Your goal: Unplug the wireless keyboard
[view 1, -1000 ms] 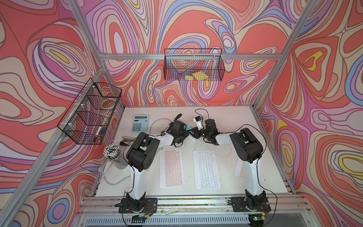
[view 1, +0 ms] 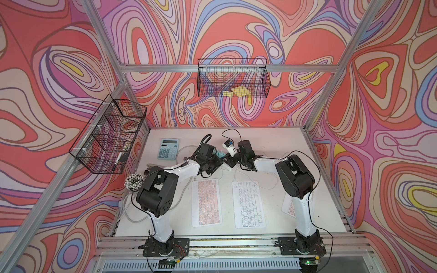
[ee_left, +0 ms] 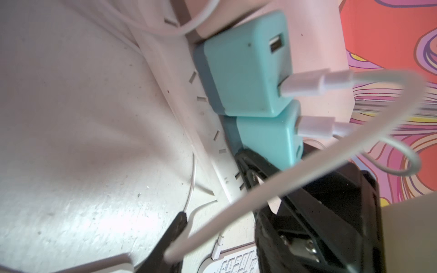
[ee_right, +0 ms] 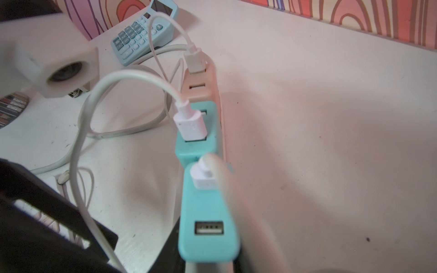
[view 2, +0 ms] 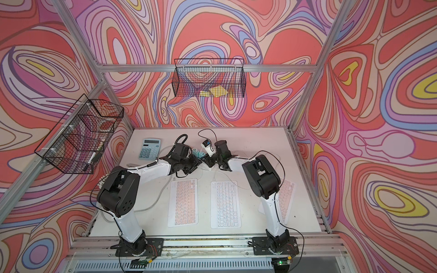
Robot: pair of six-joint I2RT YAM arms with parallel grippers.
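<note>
A white power strip [ee_left: 177, 109] carries turquoise adapters [ee_left: 243, 68] [ee_right: 207, 209] with white USB plugs [ee_left: 314, 127] [ee_right: 190, 125] in them, at the table's middle. My right gripper [view 1: 229, 159] is shut on the nearest adapter, its dark fingers either side below it in the right wrist view. My left gripper is beside the strip; a white cable runs to its finger, but whether it grips this is unclear. The white keyboard [view 1: 248, 204] and pink-keyed keyboard [view 1: 206, 202] lie in front of both grippers.
A calculator [view 1: 168, 148] lies back left among loose cables. A third keyboard [view 2: 284, 200] is under the right arm. Wire baskets [view 1: 233, 79] hang at back and left. The table's back right is fairly clear.
Both grippers have shifted a little to the left in the top left view, and the black cable loops above them moved along.
</note>
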